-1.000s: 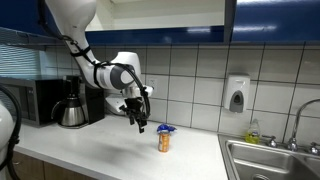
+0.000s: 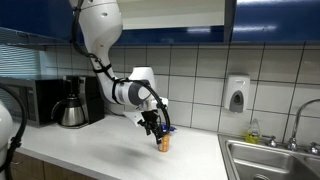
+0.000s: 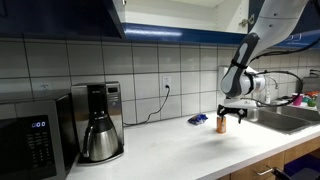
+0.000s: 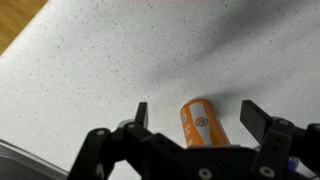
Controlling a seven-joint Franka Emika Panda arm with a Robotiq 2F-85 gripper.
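Observation:
An orange bottle or can [image 2: 165,143] with a pale label stands on the white counter. My gripper [image 2: 159,134] hangs just above and beside it. In the wrist view the orange item [image 4: 203,124] shows between the two spread fingers, closer to the right one, its lower part cut off by the gripper body. The gripper is open and holds nothing. Behind the orange item lies a small blue thing [image 3: 198,120], seen in exterior view 2.
A steel sink [image 2: 262,160] lies to the right with a soap bottle [image 2: 254,131] behind it. A coffee maker [image 3: 99,122] and a microwave [image 3: 36,130] stand at the other end. Bare counter [image 2: 100,145] stretches between.
My arm has moved right and downward, bringing the gripper from left of the orange item to close by it. The orange item stays in place.

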